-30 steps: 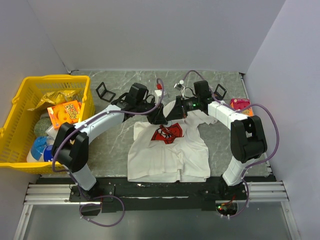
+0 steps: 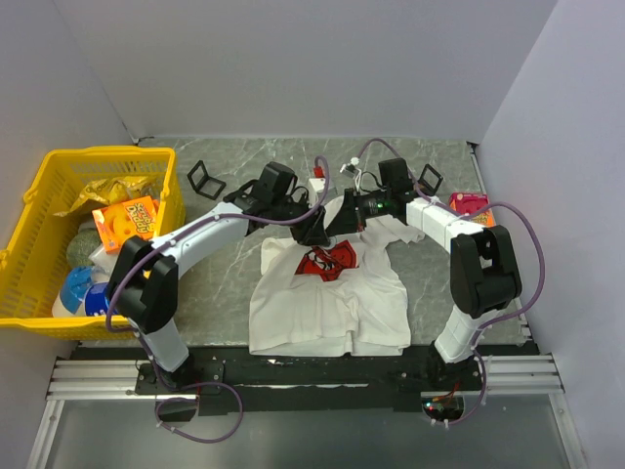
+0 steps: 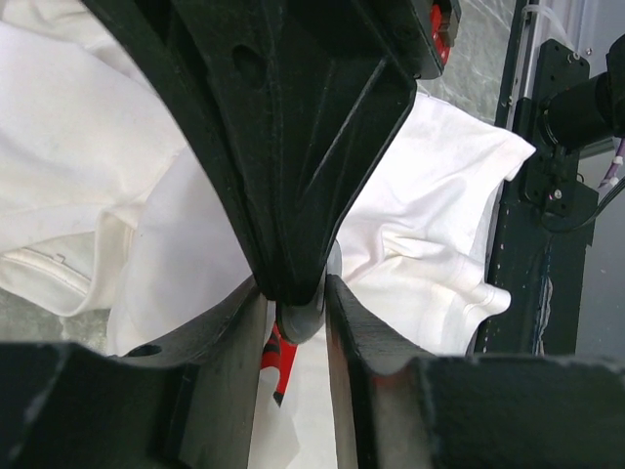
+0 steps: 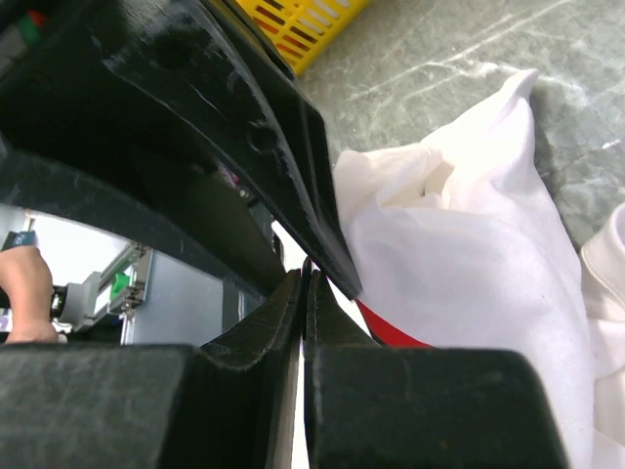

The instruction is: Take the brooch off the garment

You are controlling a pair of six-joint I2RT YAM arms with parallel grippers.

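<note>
A white garment (image 2: 327, 313) with a red and black print (image 2: 327, 261) lies spread on the table in the top view. Both grippers meet above the print. In the left wrist view, a silver-grey rounded piece, seemingly the brooch (image 3: 304, 319), shows between the parted fingers of my left gripper; whether they touch it is unclear. My right gripper's black fingers come down from above, their tips against that piece. The right wrist view has my right gripper with its fingers together; whatever they pinch is hidden.
A yellow basket (image 2: 176, 195) full of packages stands at the left. Two small black frames (image 2: 203, 181) rest at the back, one on each side. An orange-red package (image 2: 472, 205) lies at the right. Bare grey table shows beside the garment.
My left arm and gripper have shifted slightly to the right and forward, toward the right gripper. The right arm and the garment look unchanged.
</note>
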